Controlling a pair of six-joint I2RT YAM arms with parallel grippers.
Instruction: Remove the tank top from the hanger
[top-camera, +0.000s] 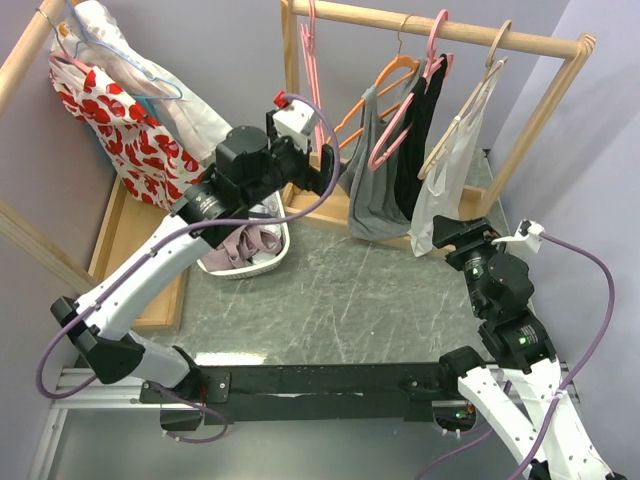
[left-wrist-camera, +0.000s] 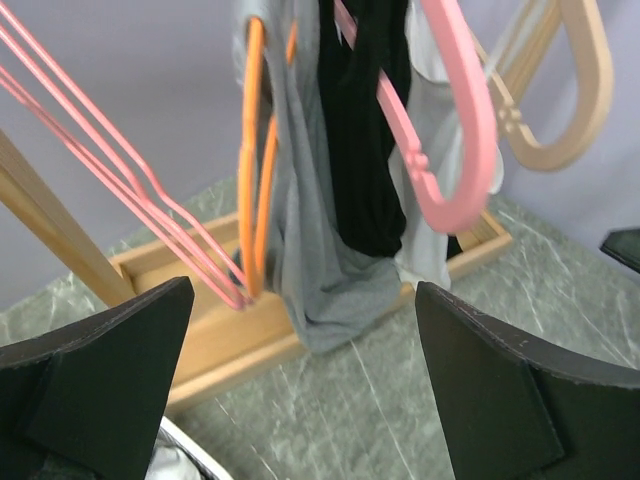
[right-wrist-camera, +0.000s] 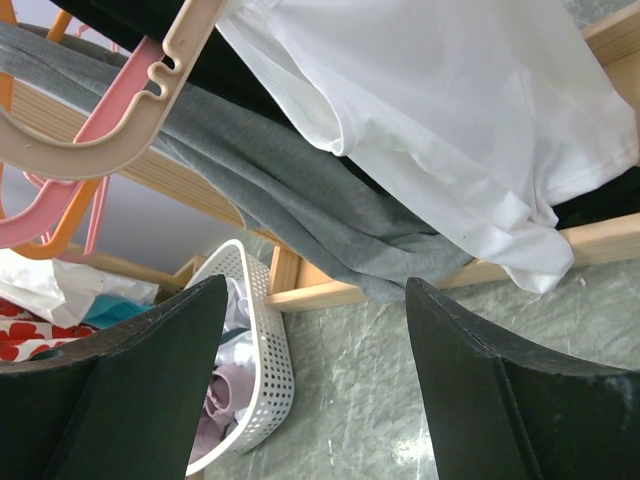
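A grey tank top (top-camera: 372, 175) hangs on an orange hanger (top-camera: 396, 66) on the right rack. Next to it are a black garment (top-camera: 418, 150) on a pink hanger (top-camera: 388, 148) and a white garment (top-camera: 450, 160) on a beige hanger (top-camera: 470, 105). My left gripper (top-camera: 328, 166) is open near the left side of the orange hanger; in the left wrist view that hanger (left-wrist-camera: 250, 180) and the grey cloth (left-wrist-camera: 330, 260) appear ahead, beyond the empty fingers. Open and empty, my right gripper (top-camera: 440, 240) stands near the white garment's lower hem, which the right wrist view shows ahead (right-wrist-camera: 440, 120).
Empty pink hangers (top-camera: 311, 75) hang at the rack's left end, close to my left gripper. A white basket (top-camera: 240, 270) with folded clothes sits below the left arm. A second rack at left holds a red-and-white garment (top-camera: 115, 130). The grey floor (top-camera: 350, 310) in the middle is clear.
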